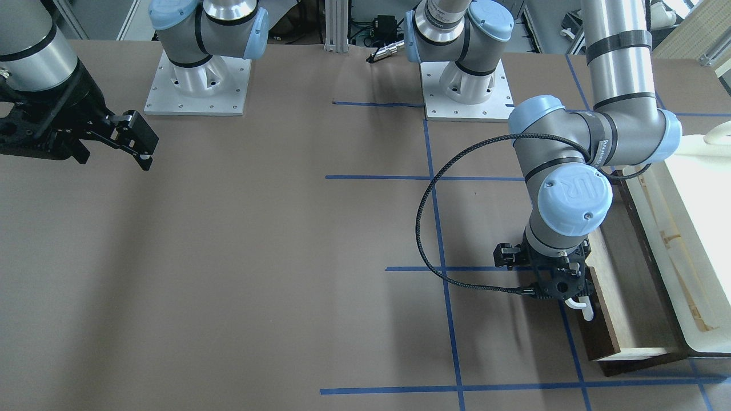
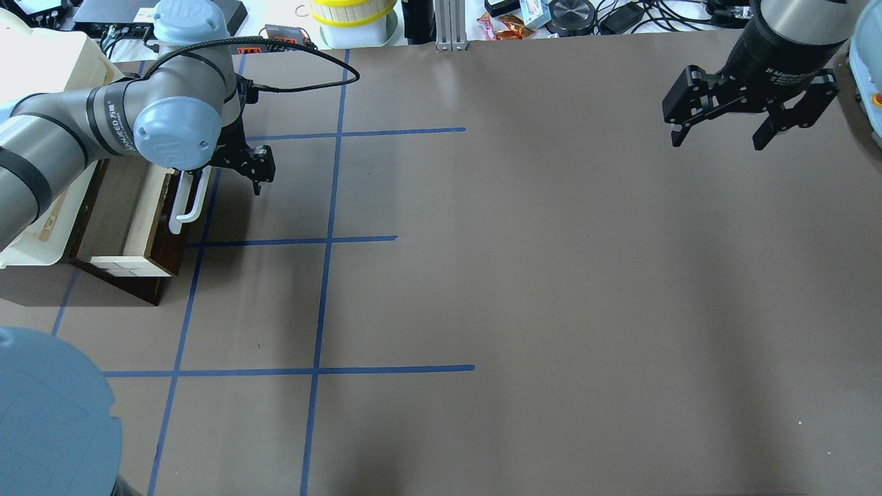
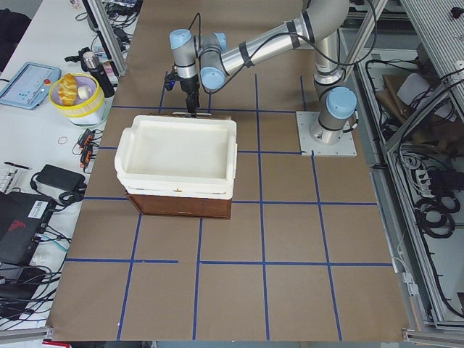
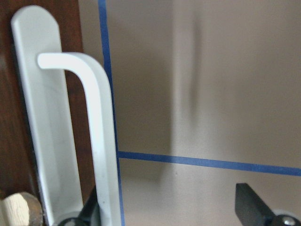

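A wooden box with a drawer (image 2: 124, 264) pulled part out on its left side stands at the right in the front view. The drawer's white bar handle (image 4: 101, 141) fills the left of the wrist view. My gripper (image 1: 555, 274) is at this handle: one black finger (image 4: 91, 212) lies against the inside of the bar, the other (image 4: 249, 207) stands well apart over bare table. The drawer's inside, as far as it shows from above, is bare wood.
A white tray (image 3: 176, 152) sits on top of the box. Other arms stand around the table, one with a black gripper (image 2: 748, 107). The taped table middle is clear.
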